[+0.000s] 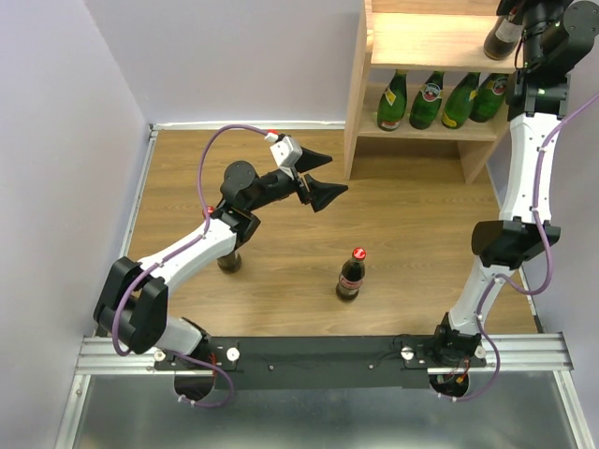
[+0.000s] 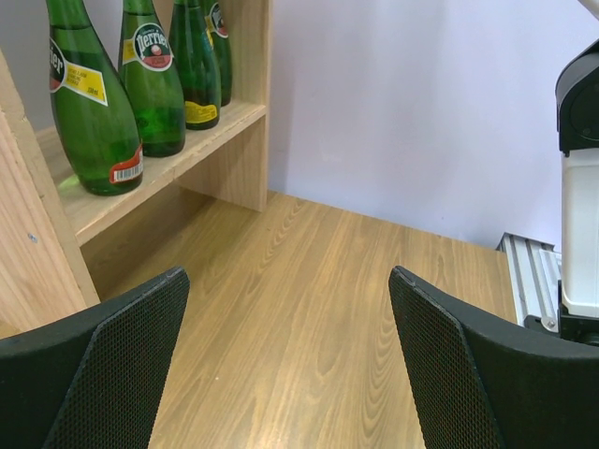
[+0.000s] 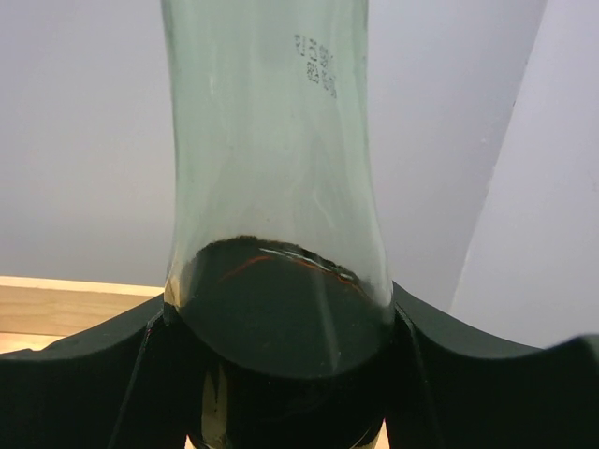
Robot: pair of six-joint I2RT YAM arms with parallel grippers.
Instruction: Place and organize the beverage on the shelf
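A dark bottle (image 1: 502, 39) stands at the right end of the upper shelf (image 1: 430, 42), its top hidden by the arm. My right gripper is shut on this bottle; in the right wrist view its clear glass (image 3: 271, 140) rises between the fingers above dark liquid. My left gripper (image 1: 323, 178) hangs open over the floor left of the shelf, nothing between its fingers. A brown bottle with a red cap (image 1: 349, 279) stands on the floor. Another dark bottle (image 1: 229, 262) is partly hidden behind the left arm.
Several green bottles (image 2: 150, 84) fill the lower shelf (image 2: 168, 173). Left of the held bottle, the upper shelf is bare in view. The shelf's left side panel (image 1: 358, 89) rises near the left gripper. Wooden floor (image 1: 421, 234) is clear between the arms except for the red-capped bottle.
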